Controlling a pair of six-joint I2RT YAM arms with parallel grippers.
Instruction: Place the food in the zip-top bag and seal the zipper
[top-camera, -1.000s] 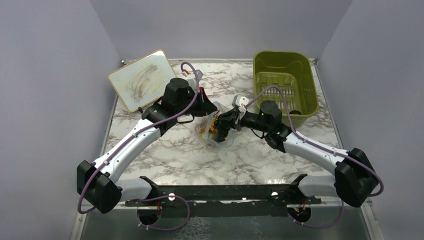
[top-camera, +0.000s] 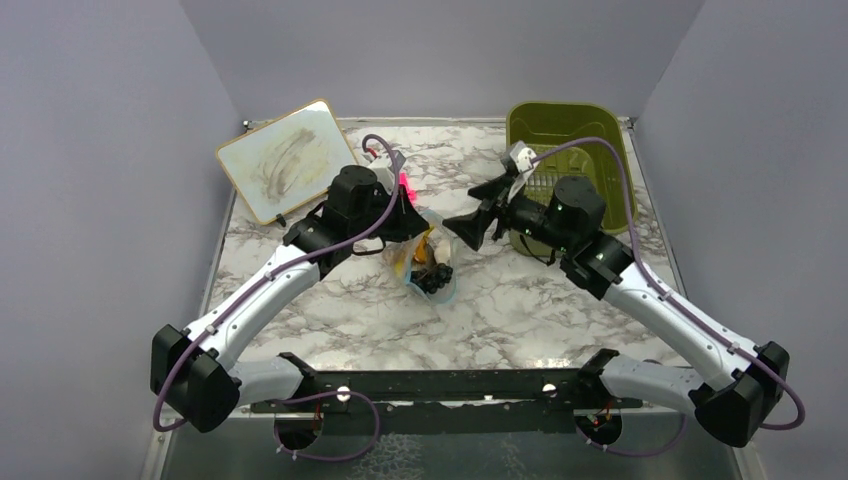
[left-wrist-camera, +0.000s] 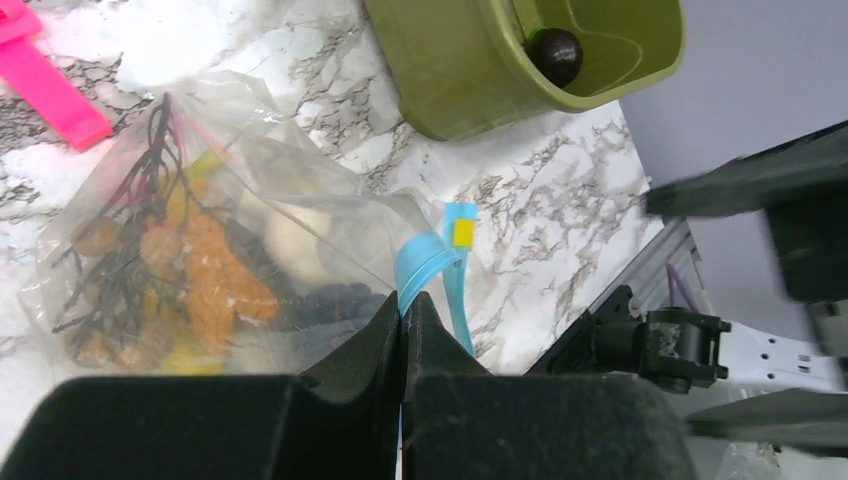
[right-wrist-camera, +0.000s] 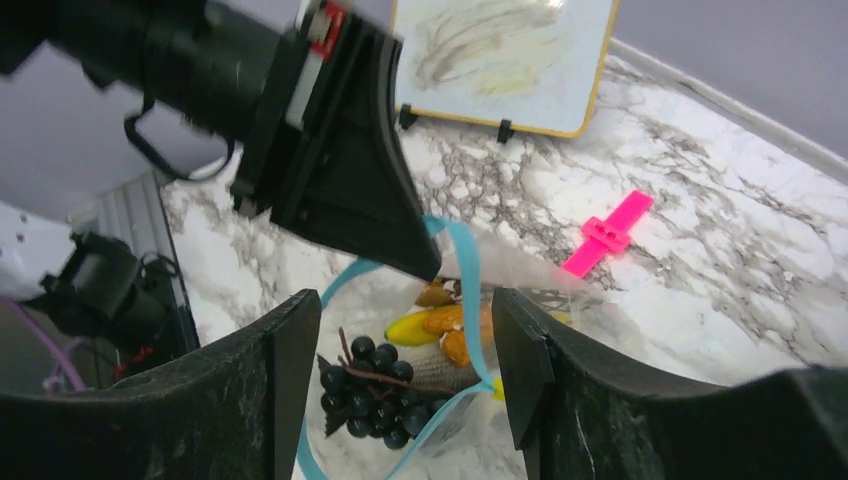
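The clear zip top bag (top-camera: 443, 293) has a light blue rim (right-wrist-camera: 466, 270) and stands wide-mouthed in the middle of the table. Inside it are dark grapes (right-wrist-camera: 385, 395), orange and yellow food (left-wrist-camera: 222, 270) and a pale round item (left-wrist-camera: 296, 243). A small yellow tab (left-wrist-camera: 463, 234) sits on the blue edge. My left gripper is shut on the bag's rim, which runs between its fingertips. Right of the bag's mouth, my right gripper (top-camera: 466, 209) stands open and empty, its fingers (right-wrist-camera: 275, 370) apart.
A green bin (top-camera: 560, 115) stands at back right, with a dark round item (left-wrist-camera: 553, 56) inside. The whiteboard (top-camera: 288, 160) leans at back left. A pink strip (right-wrist-camera: 607, 235) lies behind the bag. The front of the table is clear.
My right gripper was at the bag's mouth by the dark grapes; it has drawn back up and right, its fingers apart. The grapes now rest in the bag. The left gripper barely moved.
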